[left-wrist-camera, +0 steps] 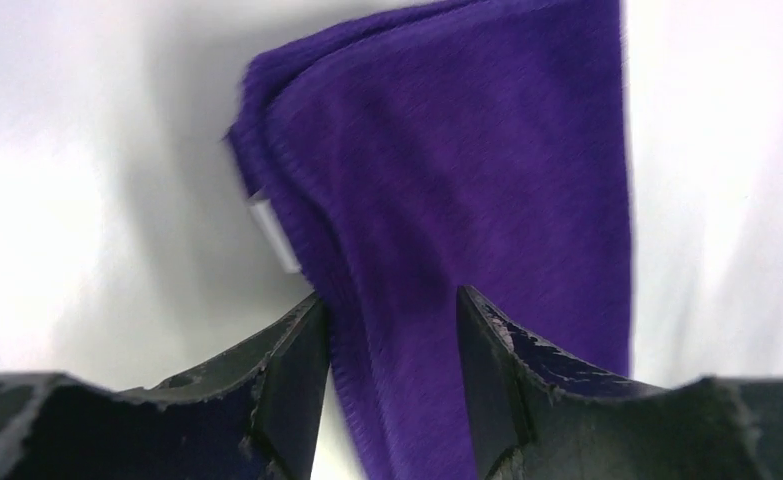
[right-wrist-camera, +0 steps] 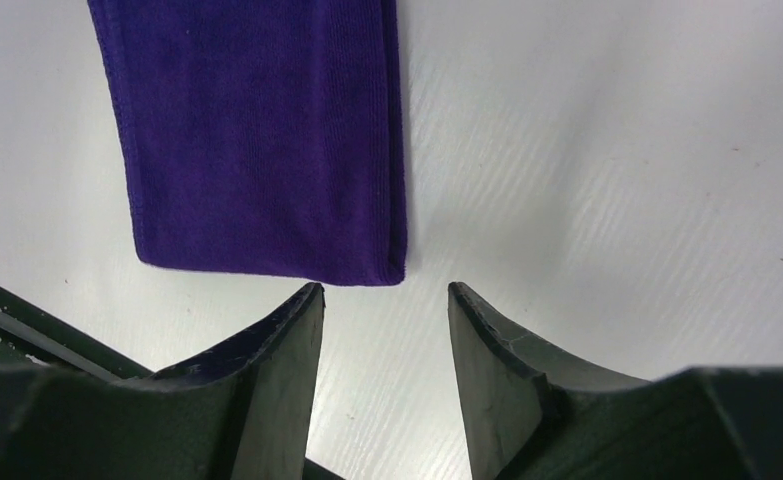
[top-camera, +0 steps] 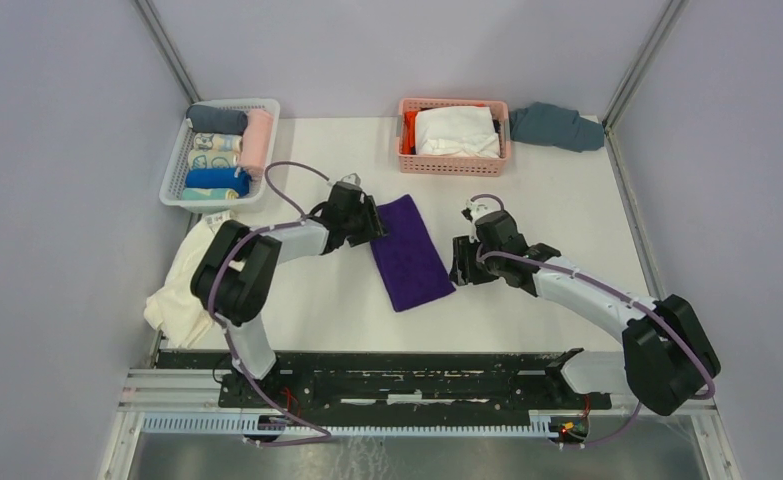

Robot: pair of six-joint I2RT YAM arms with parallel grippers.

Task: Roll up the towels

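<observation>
A purple towel [top-camera: 414,262] lies folded lengthwise on the white table, its far end beneath my left gripper [top-camera: 372,224]. In the left wrist view, that gripper is part open over the towel's doubled edge [left-wrist-camera: 307,215], with a small white tag showing at that edge. In the right wrist view, my open right gripper is just beside the near corner of the towel [right-wrist-camera: 257,160], with bare table between its fingers.
A white basket [top-camera: 175,200] of rolled towels stands back left, cream cloths [top-camera: 182,300] below it. A pink basket [top-camera: 452,170] with folded cloths and a teal cloth [top-camera: 557,127] are at the back. Table around the purple towel is clear.
</observation>
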